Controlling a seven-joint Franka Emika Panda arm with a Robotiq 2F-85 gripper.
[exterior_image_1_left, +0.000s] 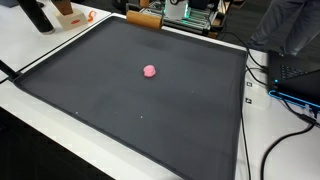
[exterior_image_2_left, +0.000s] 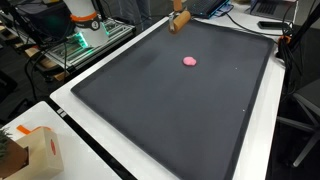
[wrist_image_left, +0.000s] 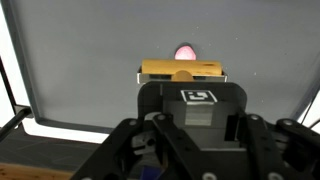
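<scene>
A wooden mallet-like tool with a cylindrical head (wrist_image_left: 180, 69) shows in the wrist view, crosswise just ahead of my gripper. My gripper is shut on this tool; the grip itself is mostly hidden behind the dark housing. In exterior view 2 the wooden head (exterior_image_2_left: 180, 21) is near the far edge of the dark board, with part of its handle (exterior_image_2_left: 178, 5) rising above it. Exterior view 1 has the head (exterior_image_1_left: 144, 19) at the board's far edge. A small pink lump (exterior_image_1_left: 149, 71) sits on the board, apart from the tool.
The dark grey board (exterior_image_1_left: 130, 115) is otherwise bare, with wide free room. A cable and dark device (exterior_image_1_left: 295, 85) lie at the right in exterior view 1. A wooden container (exterior_image_2_left: 35, 155) stands at the near left corner in exterior view 2.
</scene>
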